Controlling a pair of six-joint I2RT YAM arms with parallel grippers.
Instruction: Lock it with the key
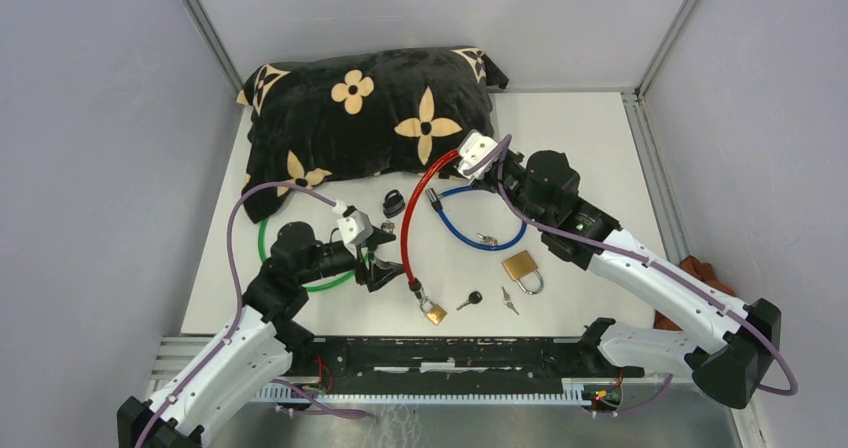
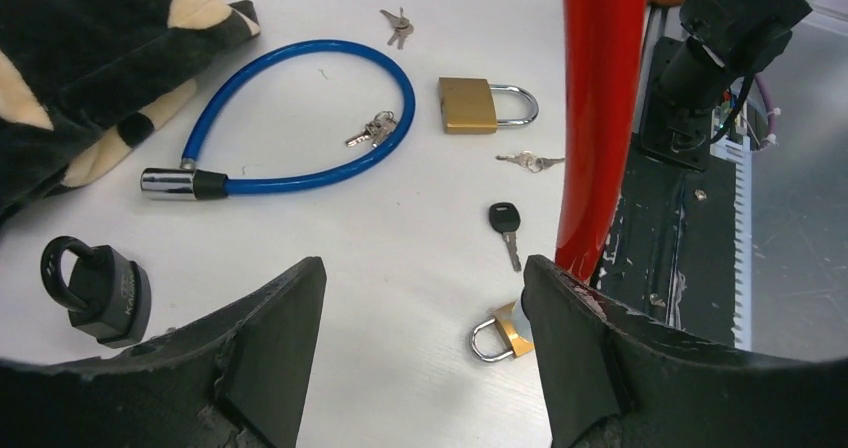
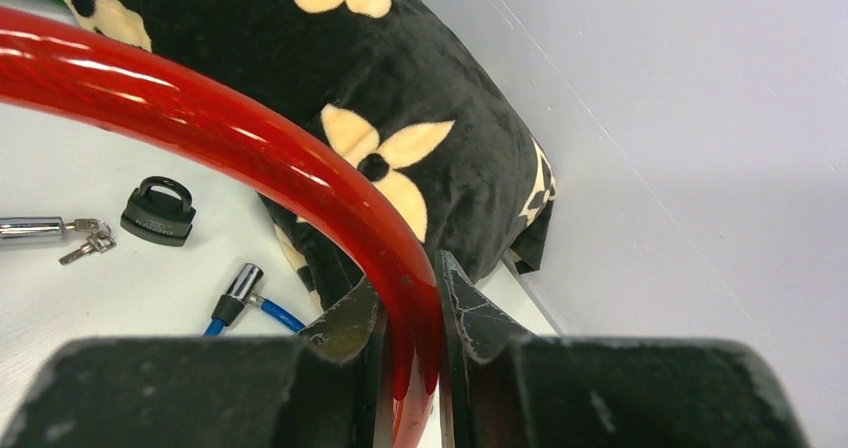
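Observation:
A red cable lock (image 1: 421, 200) hangs from my right gripper, which is shut on its tube. Its lower end dangles near the small brass padlock (image 1: 433, 313). In the left wrist view the red tube (image 2: 601, 118) passes by the right-hand finger (image 2: 570, 338); whether they touch I cannot tell. My left gripper stands open with nothing between its fingers. A black-headed key (image 2: 508, 230) lies flat on the table, and smaller keys (image 2: 530, 162) lie close to the large brass padlock (image 2: 468, 106).
The blue cable lock (image 2: 295, 181), with keys (image 2: 380, 128) beside it, lies on the table. A black padlock (image 1: 393, 203) stands near the dark cushion (image 1: 370, 118). Part of a green cable lock (image 1: 328, 285) shows under the left arm. The right side of the table is partly hidden by my right arm.

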